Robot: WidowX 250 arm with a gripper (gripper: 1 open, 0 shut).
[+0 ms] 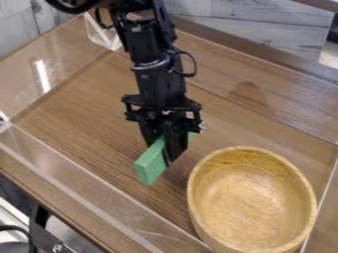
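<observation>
My black gripper (164, 136) points down over the wooden table and is shut on a green object (152, 163), a small block-like piece held slightly tilted above the surface, left of a yellow bowl. Part of the green piece is hidden behind the fingers. The yellow bowl (251, 198) sits at the lower right, empty.
The wooden table (73, 109) is clear to the left and behind the arm. A pale grey wooden wall (264, 25) runs along the back, and a white object (103, 30) stands at the back left. Dark cables lie at the lower left corner.
</observation>
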